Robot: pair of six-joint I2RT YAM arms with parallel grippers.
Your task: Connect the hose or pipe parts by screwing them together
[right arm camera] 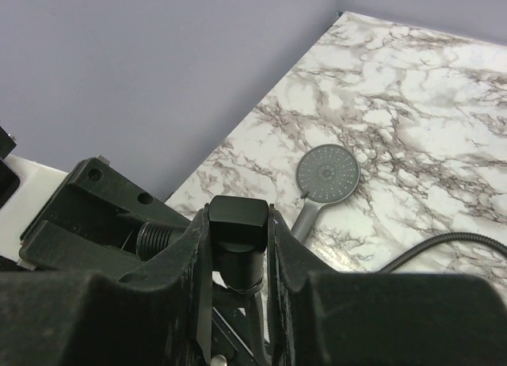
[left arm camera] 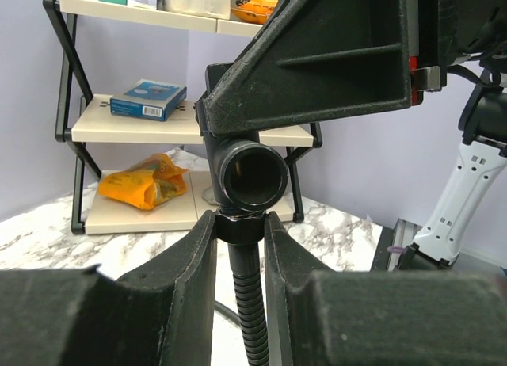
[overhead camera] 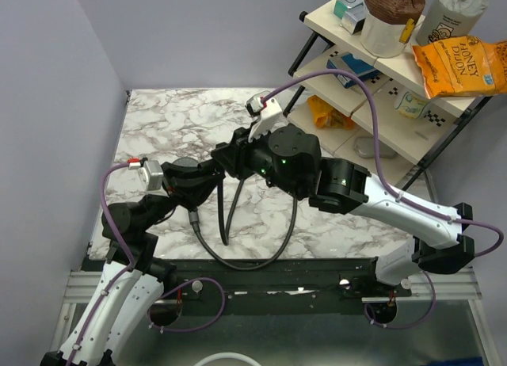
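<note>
Both grippers meet above the marble table. In the left wrist view my left gripper has its fingers closed around the hose's black end fitting [left arm camera: 240,225], with the ribbed hose [left arm camera: 249,306] hanging below. A dark tubular connector [left arm camera: 234,168] sits right above, within my right gripper's grasp. In the right wrist view my right gripper is closed around a black fitting [right arm camera: 238,219], directly beside my left gripper [overhead camera: 207,182]. Whether the two pieces are joined I cannot tell. The grey shower head [right arm camera: 327,173] lies on the table, its hose looping across it.
A shelf [overhead camera: 325,17] with boxes, bags and containers fills the back right. Walls bound the table on the left and back. The marble top [overhead camera: 158,120] is clear at the back left. A dark edge [overhead camera: 261,267] runs along the front.
</note>
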